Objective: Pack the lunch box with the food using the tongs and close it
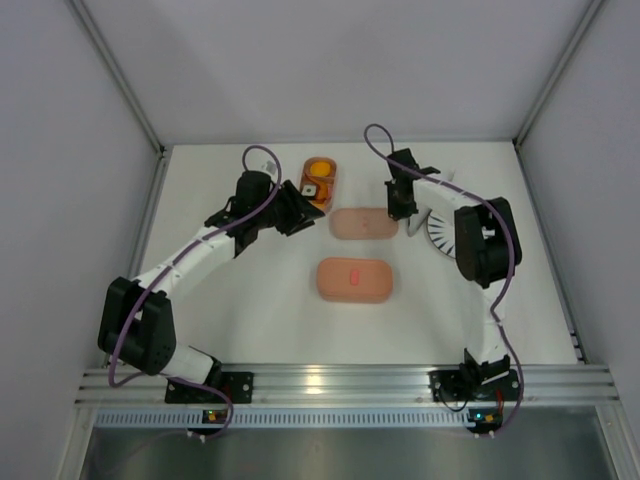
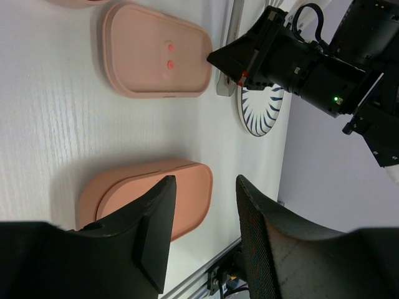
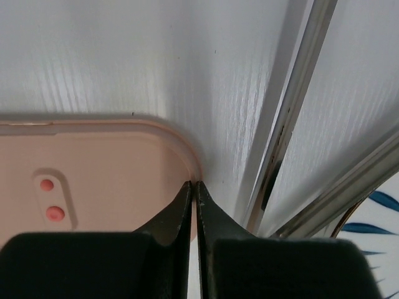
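Observation:
The open lunch box stands at the back centre, with orange and yellow food inside. A flat pink lid lies in front of it, two red dots showing near its middle. My right gripper is shut, its tips at the lid's right rim; nothing clearly shows between them. My left gripper has its fingers apart with nothing between, hovering near the open box's front. Closer to the front rests another pink box with a red clasp.
A white plate with blue stripes stands right of the lid. Between them, partly behind my right arm, is a narrow grey bar-like thing. The table's left side and front right are clear.

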